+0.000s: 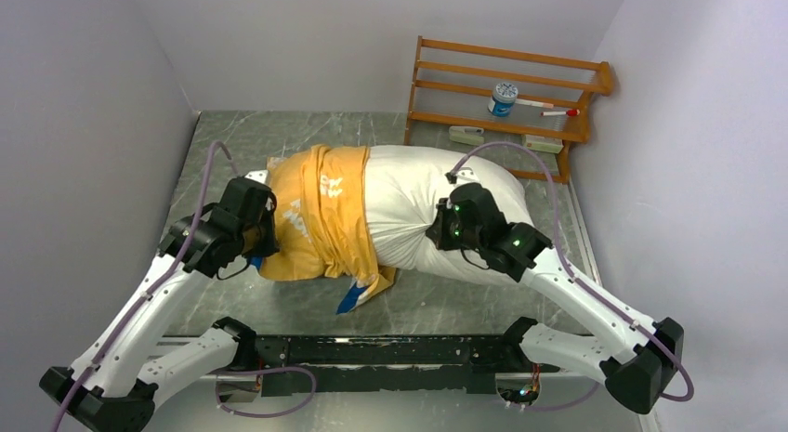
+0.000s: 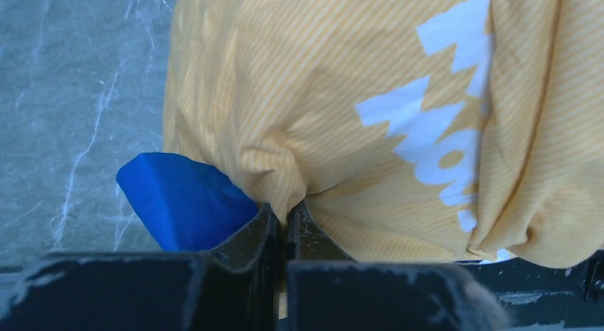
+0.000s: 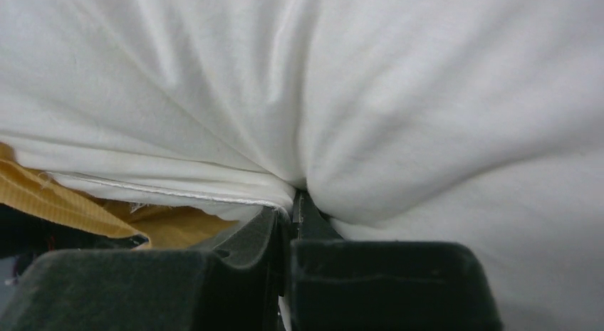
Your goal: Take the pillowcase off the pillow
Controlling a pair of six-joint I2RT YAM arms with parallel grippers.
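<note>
The white pillow [image 1: 400, 200] lies across the counter, its left half covered by the bunched yellow pillowcase [image 1: 325, 209] with blue corners [image 2: 185, 196]. My left gripper is shut on a gathered fold of the pillowcase at the left end, beside a blue flap. My right gripper is shut at the pillow's white fabric, which puckers around its fingertips; whether cloth is between them is hard to tell. A yellow edge of the case shows at lower left in the right wrist view.
A wooden rack [image 1: 506, 121] stands at the back right, with a blue-labelled jar [image 1: 503, 105], markers and small boxes. Walls enclose the grey marble counter [image 1: 251, 130] at back and sides. Bare counter shows behind and in front of the pillow.
</note>
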